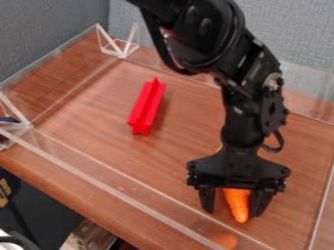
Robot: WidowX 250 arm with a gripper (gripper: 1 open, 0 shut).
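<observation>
The black gripper (233, 201) is low over the wooden table at the right, its fingers on either side of an orange carrot (237, 203), which is partly hidden under the gripper body. Whether the fingers press on the carrot is hard to tell. A red bar (147, 105) lies on the table left of the arm.
Clear plastic walls border the wooden table (92, 137), with white brackets (115, 39) at the back left. The middle and left of the table are mostly free. A dark gap lies beyond the front left edge.
</observation>
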